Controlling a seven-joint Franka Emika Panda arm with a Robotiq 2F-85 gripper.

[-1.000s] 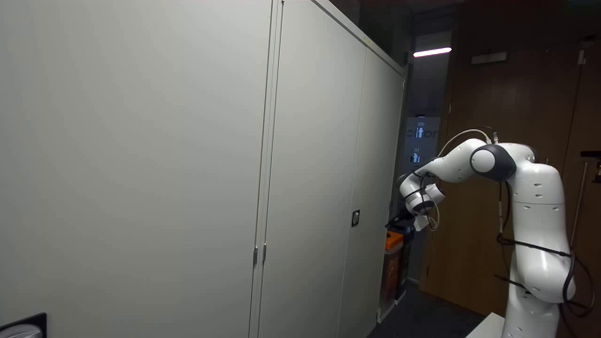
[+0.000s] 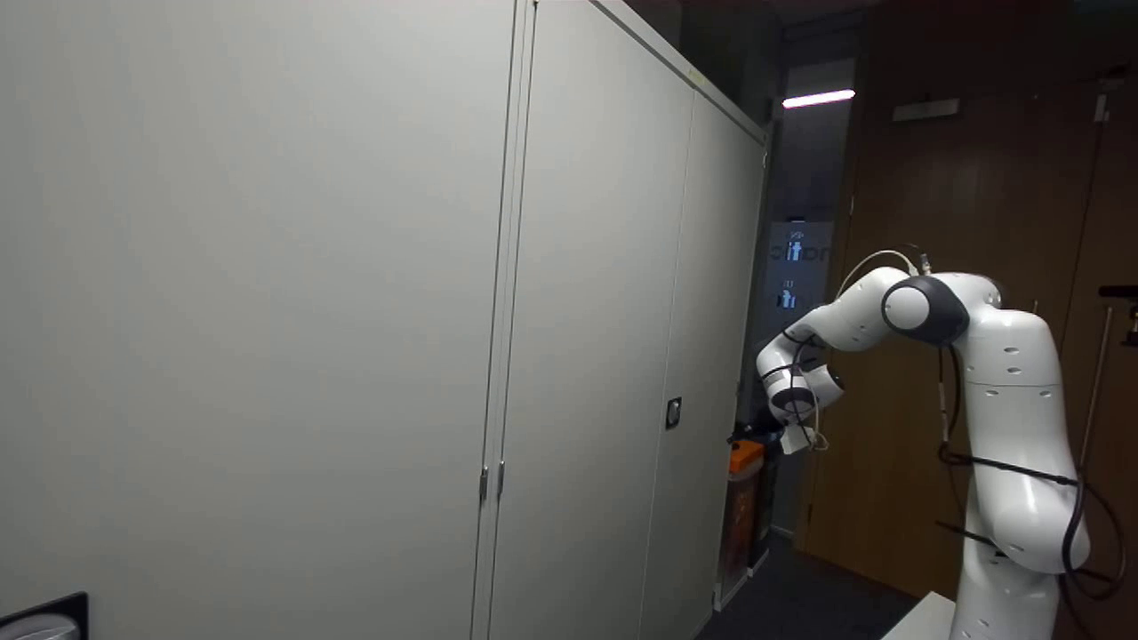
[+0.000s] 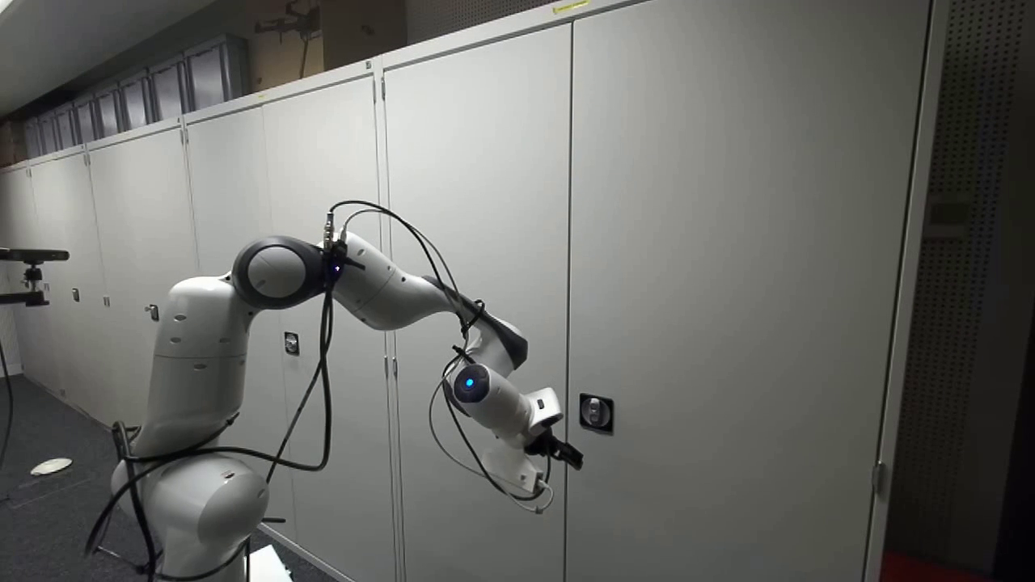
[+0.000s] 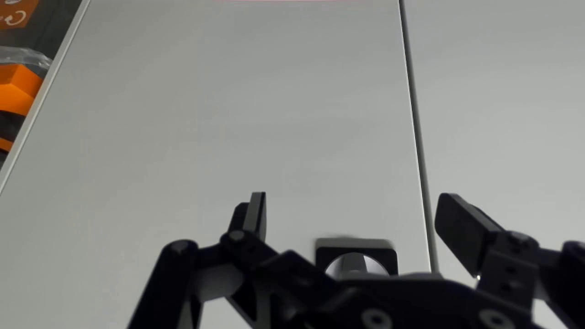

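Observation:
My gripper is open, its two fingers wide apart with nothing between them. In the wrist view, the black square latch (image 4: 356, 257) with a silver knob shows low between the fingers, partly covered by the gripper's body. It is set in a grey cabinet door (image 4: 247, 120), close to the dark seam (image 4: 419, 142) between two doors. From the second exterior view, the gripper (image 3: 576, 457) hangs in front of the cabinet, a little below and left of the latch (image 3: 596, 413) in the picture. Contact with the door cannot be made out.
Orange-lidded bins (image 2: 746, 457) stand past the cabinet's far end. Tall grey cabinets (image 3: 233, 184) line the wall behind the arm, other latches (image 3: 292, 343) on their doors. Loose cables (image 3: 325, 388) hang along the arm. A wooden door (image 2: 939, 213) closes off the right side.
The arm's wrist has turned and shifted slightly, so the gripper points less steeply downward and sits a little lower. The elbow has moved slightly left. The cabinet doors look the same.

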